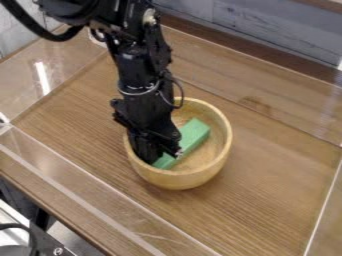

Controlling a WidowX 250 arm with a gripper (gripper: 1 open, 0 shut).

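My gripper (158, 140) reaches down into a cream round bowl (207, 170) on the wooden table, its fingers at the left part of the bowl's inside, low down. A green block (190, 137) lies in the bowl, partly hidden behind the fingers on its left. The fingertips are dark and crowded against the bowl's interior, so whether anything is between them is hard to see; the gripper looks shut.
The wooden table (267, 210) is clear to the right and at the left. A pale wall runs along the back. Cables and dark hardware show at the lower left edge.
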